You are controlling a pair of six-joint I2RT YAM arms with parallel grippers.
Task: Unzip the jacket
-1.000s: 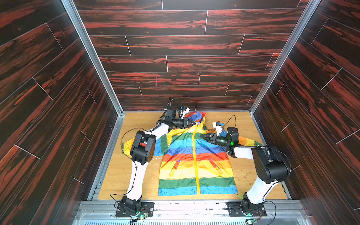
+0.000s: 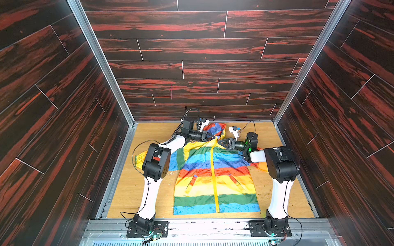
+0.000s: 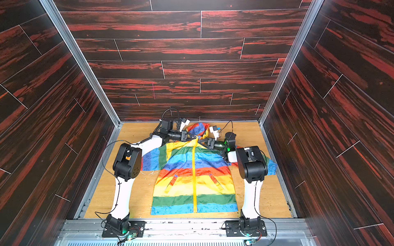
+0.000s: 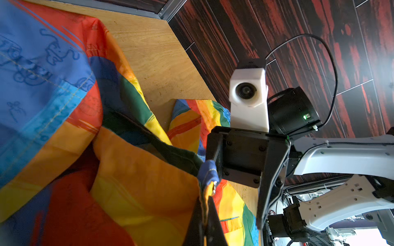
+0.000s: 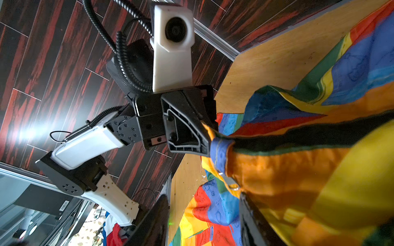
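The rainbow-striped jacket [image 2: 195,184] lies flat, its yellow zipper [image 3: 195,180] running down the middle from the collar. My left gripper is shut on the collar's edge at the zipper's top [image 4: 208,174], pinching thin fabric. My right gripper stands open just beside that point, its fingers facing the metal zipper pull [image 5: 227,180]; in the right wrist view the pull sits above the gap, near one fingertip. Whether it touches is unclear.
The hood [image 2: 215,127] lies bunched at the back. Both sleeves spread sideways under the arms. Bare wooden table [image 2: 123,196] shows at the sides and front, inside dark red-streaked walls.
My right gripper has moved up and inward toward the zipper's top, its arm swinging back from the right. The left arm is nearly still.
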